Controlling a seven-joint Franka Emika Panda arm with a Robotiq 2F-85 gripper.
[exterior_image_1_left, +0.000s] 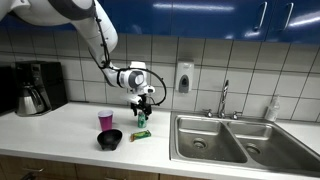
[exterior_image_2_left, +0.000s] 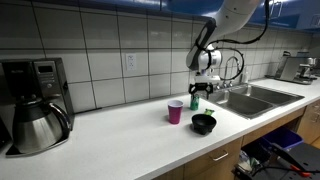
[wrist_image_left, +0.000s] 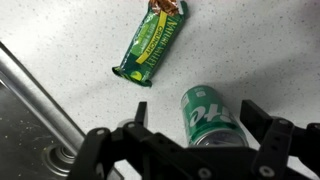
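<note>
A green can or bottle with white lettering stands upright on the counter. In the wrist view its top lies between the spread fingers of my open gripper, nearer the right one, and is partly hidden by the hand. In exterior view 1 the gripper hangs just over the green can, and contact cannot be told. A green and brown snack packet lies flat beside the can, also visible as a packet in front of it.
A magenta cup and a black bowl stand left of the can. On the right is a steel double sink with a faucet. A coffee maker sits at the far end. Counter room is free at left.
</note>
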